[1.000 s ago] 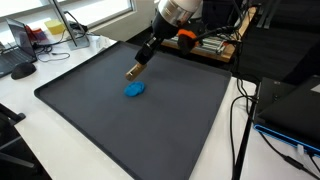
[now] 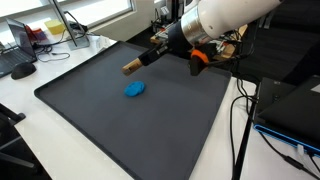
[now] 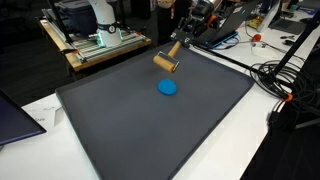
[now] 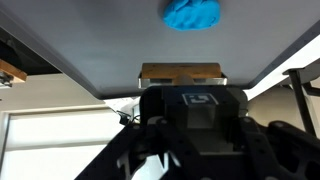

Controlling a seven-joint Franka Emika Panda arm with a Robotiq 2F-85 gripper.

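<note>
A tan wooden piece (image 3: 165, 62), broader at its lower end, hangs tilted above the dark tabletop. My gripper (image 3: 180, 42) is shut on its narrower upper part. In exterior view 1 the wooden piece (image 2: 131, 67) sticks out from the end of the dark gripper (image 2: 148, 57), with the white arm leaning in from the upper right. The wrist view shows its broad wooden end (image 4: 181, 72) beyond the black gripper, which hides the grasp itself. A crumpled blue item, perhaps cloth (image 3: 167, 87), lies on the table close by, apart from the wooden piece.
Most of the dark tabletop (image 3: 150, 125) is bare. Black cables (image 3: 275, 80) run along its far right side. A wooden tray or shelf with tools (image 3: 110, 45) stands beyond the back left edge, and a laptop (image 2: 20, 62) sits off the table.
In exterior view 1 the arm has swung from near upright to leaning in from the right. The wooden piece has shifted slightly up and left; the blue item stays put.
</note>
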